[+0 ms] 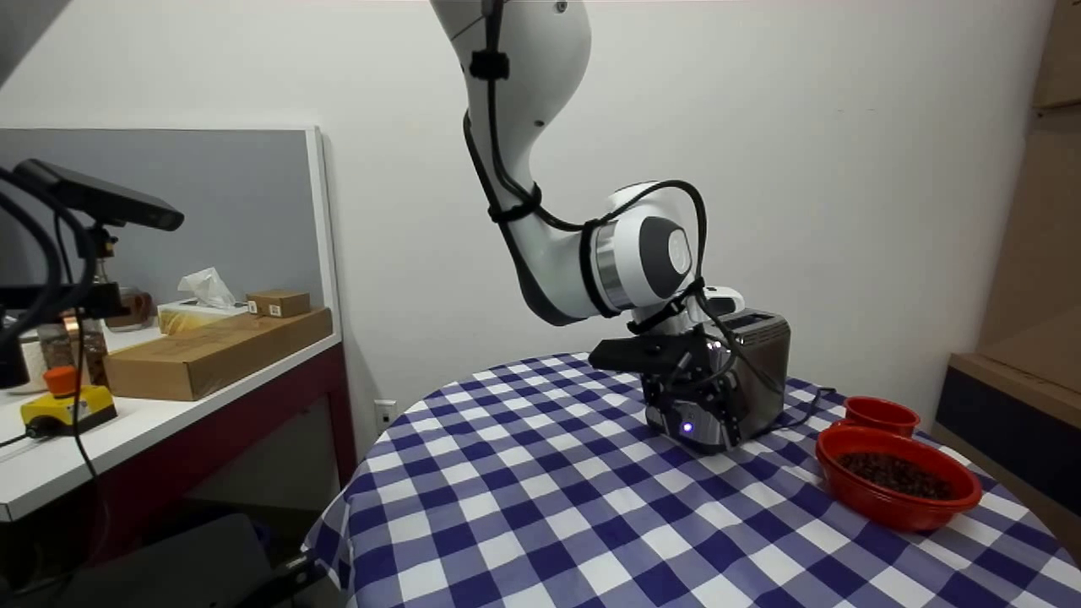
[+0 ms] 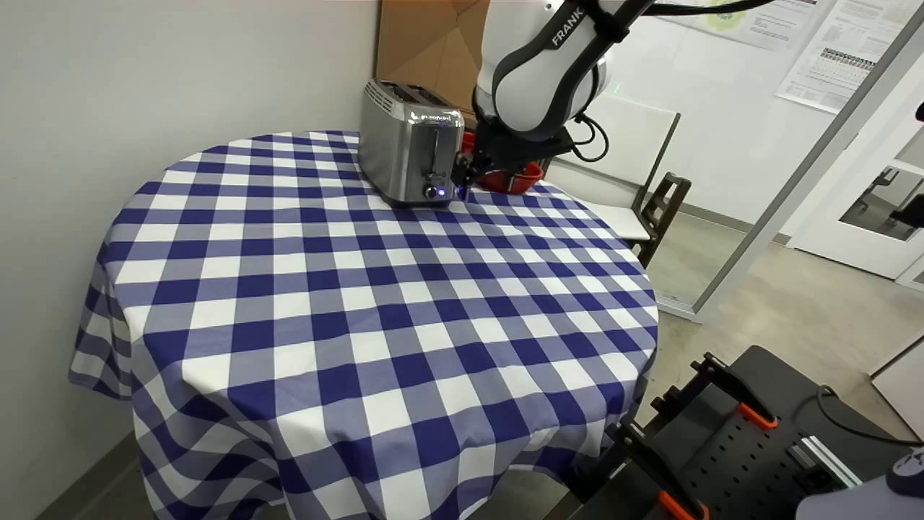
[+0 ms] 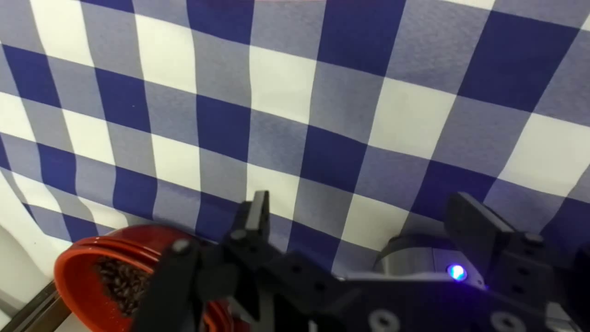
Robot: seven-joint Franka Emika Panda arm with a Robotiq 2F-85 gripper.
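Observation:
A silver toaster [image 1: 768, 355] stands upright near the back of the checked table, a blue light glowing low on its front. My gripper [image 1: 697, 414] is down in front of it in exterior view 1, covering part of that face. Close beside the lit front of the toaster [image 2: 394, 147] is the gripper in exterior view 2. In the wrist view the gripper is open, its fingers wide apart with no object held. Part of the toaster [image 3: 409, 261] shows low between them, its light by the right finger. Contact with it is unclear.
A red bowl [image 1: 902, 512] of dark beans and a smaller red cup [image 1: 882, 410] stand to the toaster's right. The toaster's cord [image 1: 811, 407] lies on the cloth. Most of the checked tablecloth [image 2: 346, 286] is bare.

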